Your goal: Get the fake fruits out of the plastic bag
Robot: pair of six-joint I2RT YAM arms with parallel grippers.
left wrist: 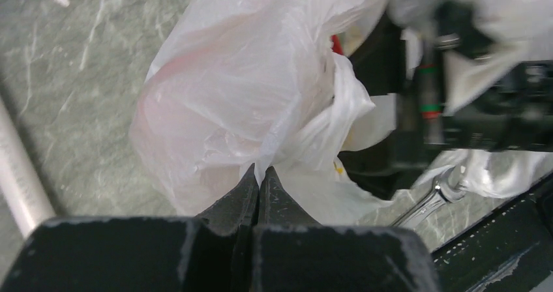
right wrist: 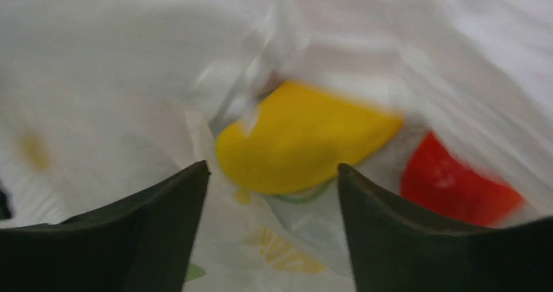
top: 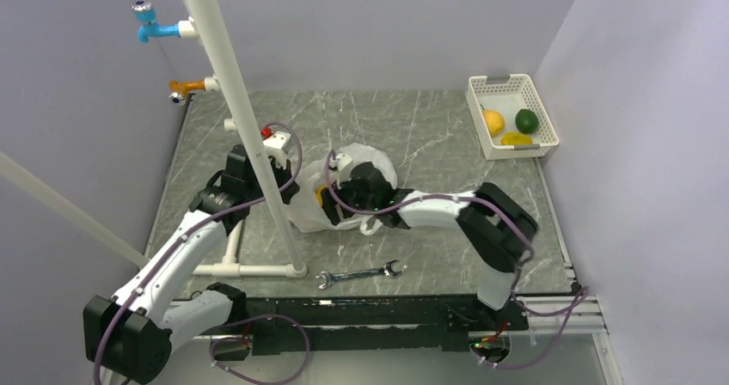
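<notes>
The white plastic bag (top: 371,158) lies crumpled mid-table, its mouth spread. In the left wrist view, a fold of the bag's thin film is pinched between the fingertips of my left gripper, which is shut. My right gripper reaches inside the bag with its fingers parted. A yellow fake fruit (right wrist: 306,142) lies just ahead, showing across the gap between those fingers; I cannot tell whether they touch it. A red fake fruit (right wrist: 450,184) rests to its right, partly behind a finger. From above, the right gripper mostly covers the contents.
A white basket (top: 478,127) at the back right holds an orange fruit (top: 493,122), a green one (top: 527,121) and a yellow one (top: 516,138). A wrench (top: 357,274) lies in front of the bag. A white pipe (top: 232,84) rises beside my left arm.
</notes>
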